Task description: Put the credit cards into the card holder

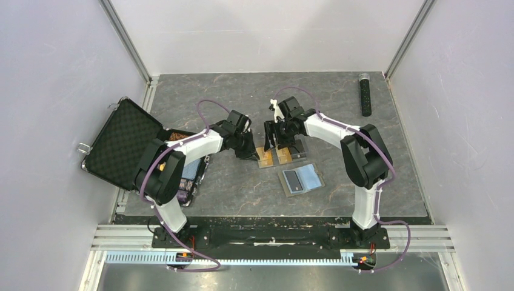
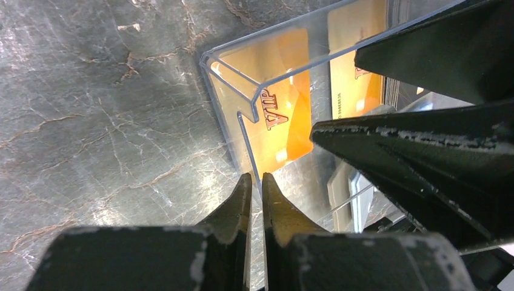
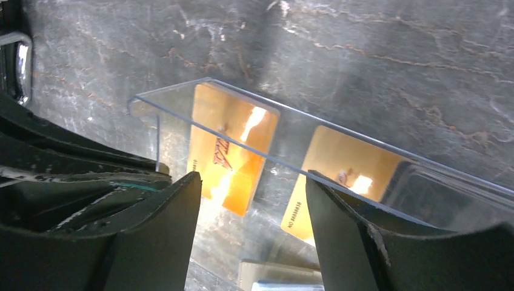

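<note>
A clear acrylic card holder (image 2: 224,103) lies mid-table with an orange VIP card (image 2: 285,133) in its end slot, a second orange card (image 2: 348,91) beside it and a dark card (image 3: 433,197) further along. My left gripper is shut on the holder's end wall. My right gripper hangs over the holder with its fingers part open; nothing shows held between them, and the cards appear below it through the clear plastic.
An open black case (image 1: 118,145) with items inside fills the left. A blue card folder (image 1: 308,177) lies in front of the holder. A microphone (image 1: 365,94) stands or lies at the back right. The back of the table is clear except for the microphone at the right.
</note>
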